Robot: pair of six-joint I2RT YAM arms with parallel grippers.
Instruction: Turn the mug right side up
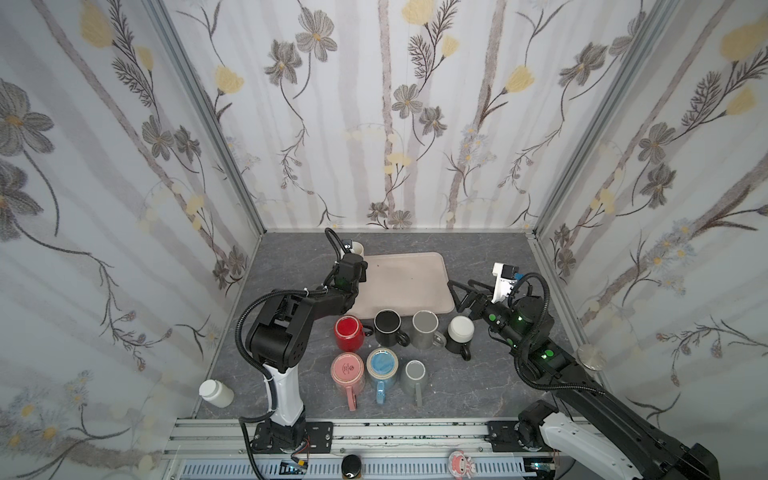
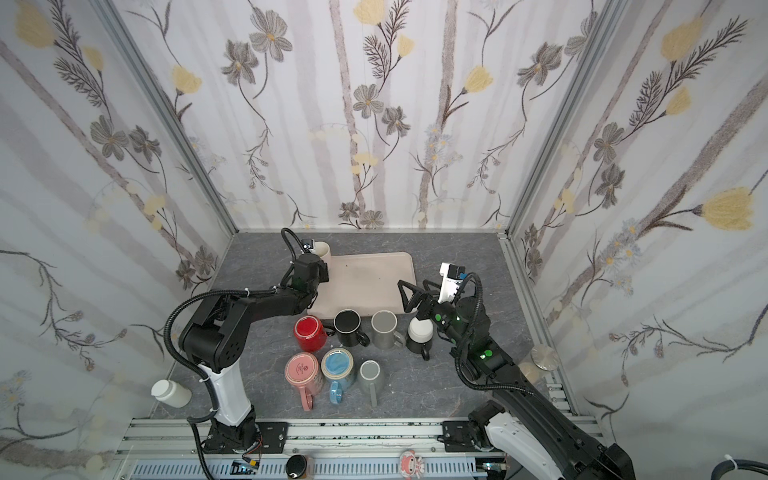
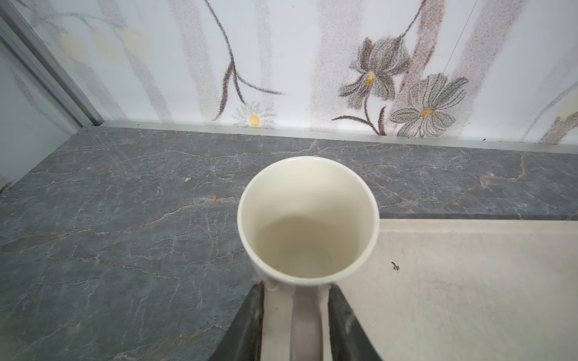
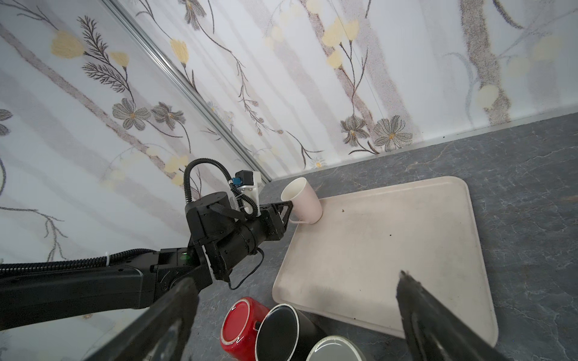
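Note:
A pale pink mug with a cream inside stands upright, mouth up, at the back left corner of the beige tray. Its handle points toward my left gripper. That gripper is open, one finger on each side of the handle with a gap showing on both sides. From the top left view the left arm hides most of this mug. My right gripper stands wide open and empty, above the tray's front right side.
Several mugs crowd the counter in front of the tray: a red mug, black mug, grey mug, pink mug and blue mug among them. A white bottle stands upright far left. The rest of the tray is bare.

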